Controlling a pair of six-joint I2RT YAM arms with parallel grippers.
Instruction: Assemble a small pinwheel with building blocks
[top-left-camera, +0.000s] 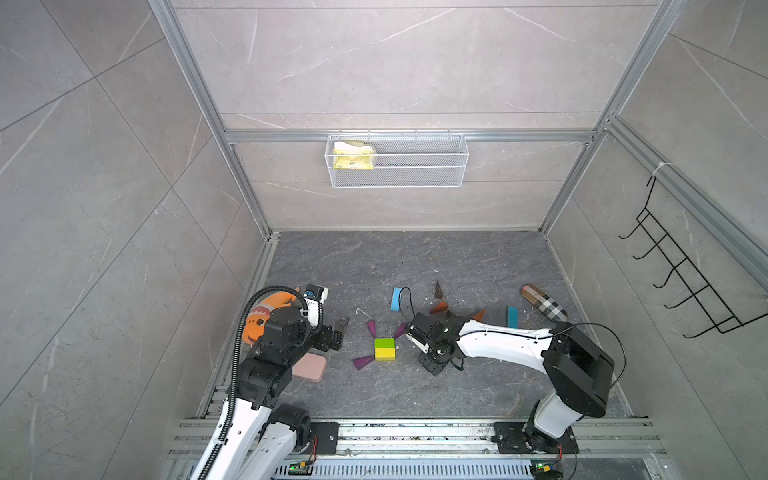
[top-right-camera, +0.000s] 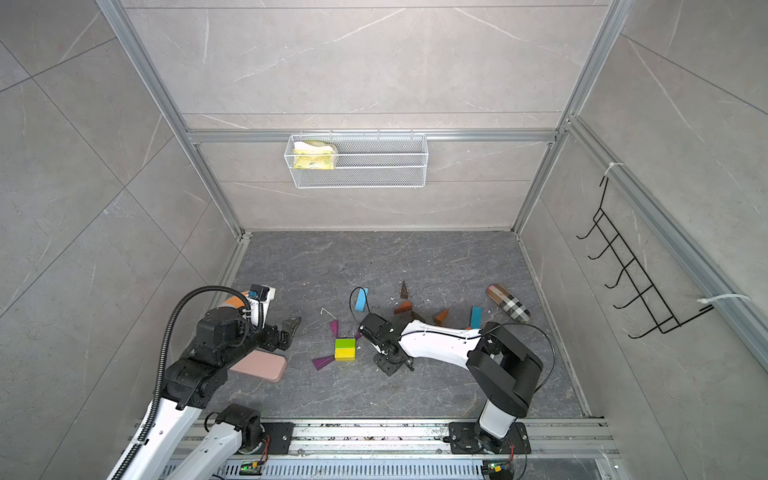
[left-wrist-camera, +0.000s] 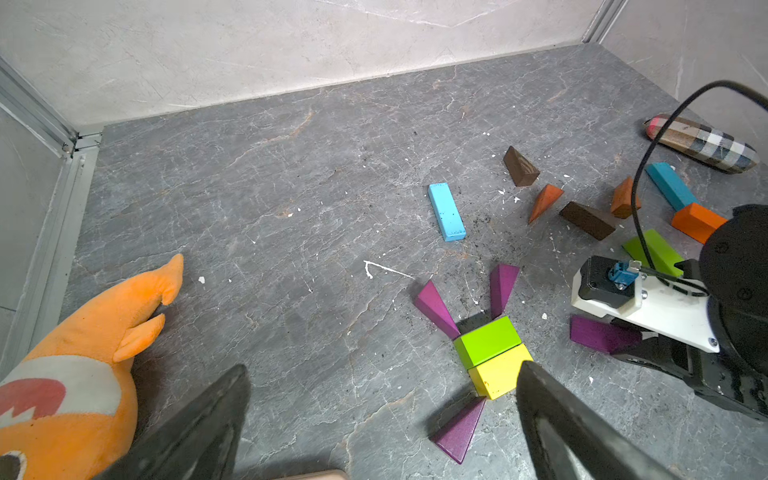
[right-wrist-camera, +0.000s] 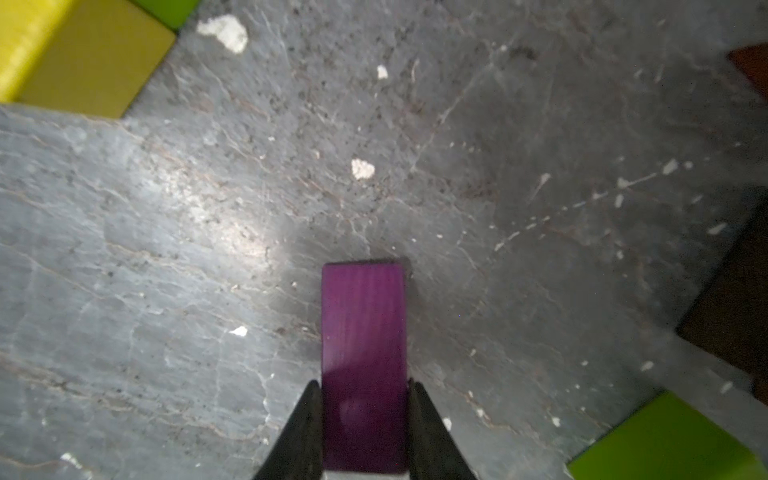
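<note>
A yellow block (left-wrist-camera: 500, 376) and green block (left-wrist-camera: 484, 344) sit together, with three purple triangular pieces pointing around them. To their right lies a separate purple block (right-wrist-camera: 364, 320), with my right gripper down over it, a finger at either side; whether they grip it cannot be seen. My left gripper is open and empty, raised at the left of the work area.
A blue block (left-wrist-camera: 446, 212) lies behind the pieces; brown, orange, green and teal blocks are scattered at right beside a plaid roll (left-wrist-camera: 700, 144). An orange plush toy (left-wrist-camera: 76, 360) lies left. The back-left floor is clear.
</note>
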